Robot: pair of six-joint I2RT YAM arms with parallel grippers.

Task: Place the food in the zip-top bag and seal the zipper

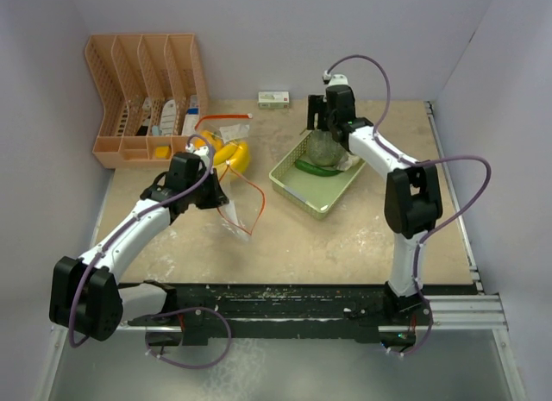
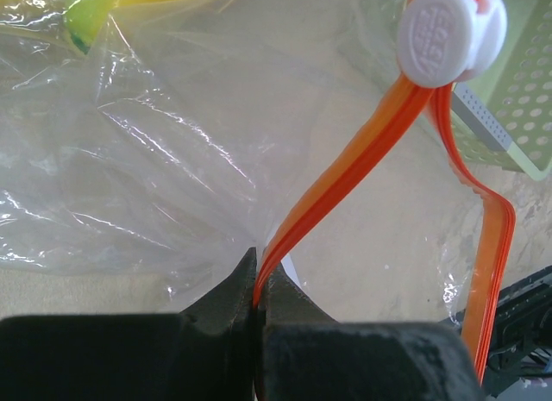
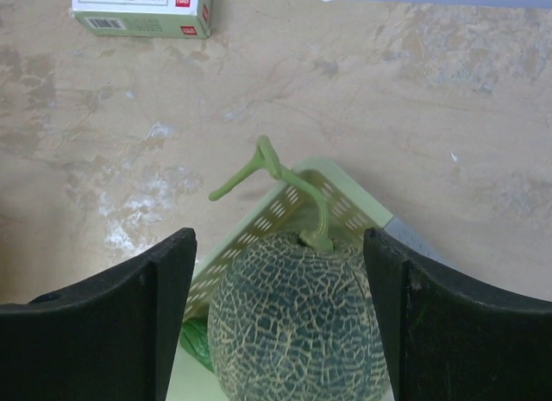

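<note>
A clear zip top bag (image 2: pixel 190 159) with an orange zipper edge (image 2: pixel 362 155) and a white slider (image 2: pixel 438 37) spreads across the left wrist view. My left gripper is shut on that orange edge, and the bag's mouth gapes into a loop to its right. A round netted melon (image 3: pixel 293 323) with a green stem (image 3: pixel 274 166) sits in the light green basket (image 1: pixel 302 197), beside a green cucumber (image 1: pixel 316 169). The melon's top lies below the parted fingers of my right gripper.
Yellow bananas (image 1: pixel 233 155) lie behind the bag. An orange divided rack (image 1: pixel 103 148) stands at the back left, a small box (image 1: pixel 273 99) at the back wall. The table's front middle (image 1: pixel 293 254) is clear.
</note>
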